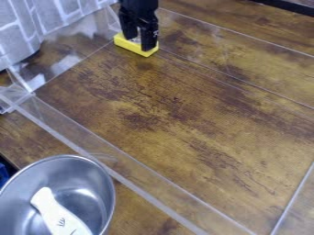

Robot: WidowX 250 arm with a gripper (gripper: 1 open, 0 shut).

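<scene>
My black gripper [139,33] is at the top of the view, its fingers lowered around a yellow block [136,48] on the wooden surface near the back left. The fingers stand open, and whether they touch the block is hard to tell. A steel bowl [95,191] at the lower left holds a white utensil [61,217] lying tilted inside it.
Clear plastic edging [147,179] runs across the wooden surface [196,119], which is bare in the middle and right. A grey tiled, cloth-like object [31,23] fills the top left corner. A dark blue edge shows at the far left.
</scene>
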